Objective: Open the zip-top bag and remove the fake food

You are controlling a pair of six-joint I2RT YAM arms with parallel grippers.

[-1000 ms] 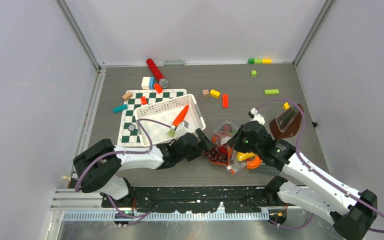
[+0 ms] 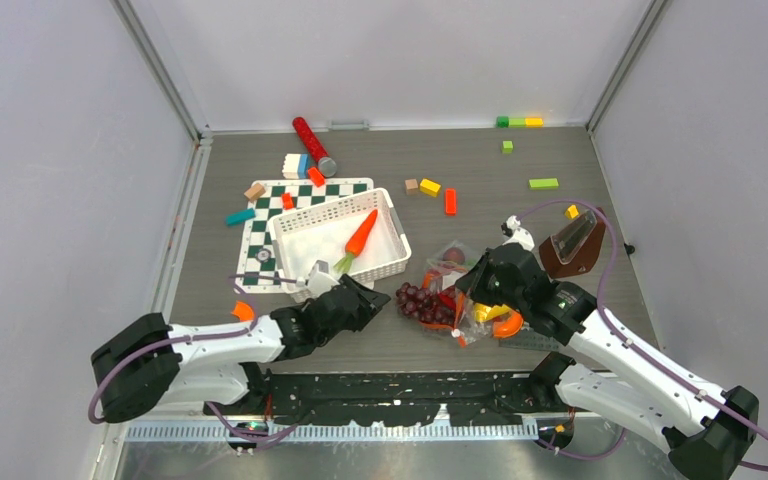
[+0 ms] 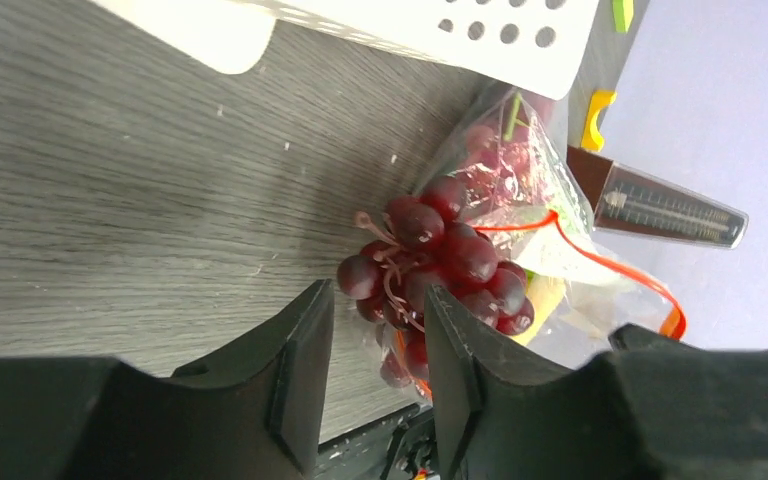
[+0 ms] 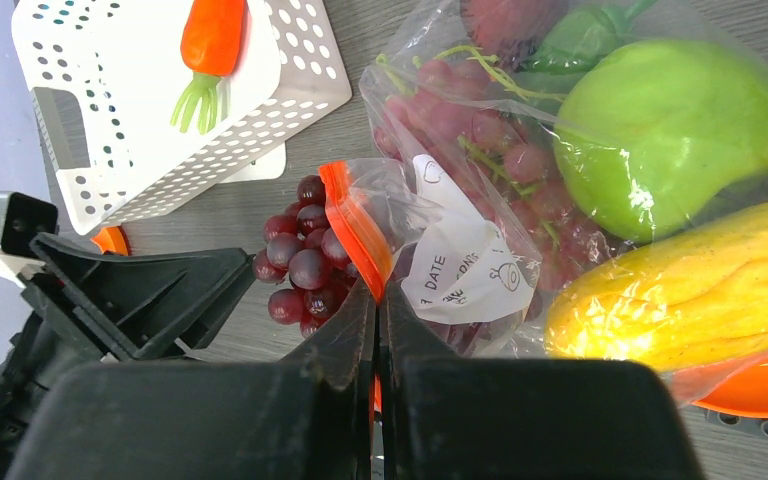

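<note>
The clear zip bag (image 4: 680,110) lies on its side with an orange zip edge (image 4: 355,225). My right gripper is shut on that edge. Part of a dark red grape bunch (image 3: 420,255) pokes out of the bag's mouth; more grapes show through the plastic. Also inside are a green fruit or vegetable (image 4: 665,140), a yellow piece (image 4: 680,285) and an orange one (image 4: 765,385). To the left of the protruding grapes, my left gripper (image 2: 384,300) stands partly open, its fingers (image 3: 305,370) apart and empty.
A white basket (image 2: 395,245) holding a carrot (image 2: 362,233) sits behind the left gripper, partly on a checkered board (image 2: 260,235). Small blocks lie scattered behind. A brown container (image 2: 575,245) stands at right. Bare table lies in front of the basket.
My left gripper has drawn back leftward from the grapes and now sits lower in the top view. More of the bunch shows outside the bag. The right arm has hardly moved.
</note>
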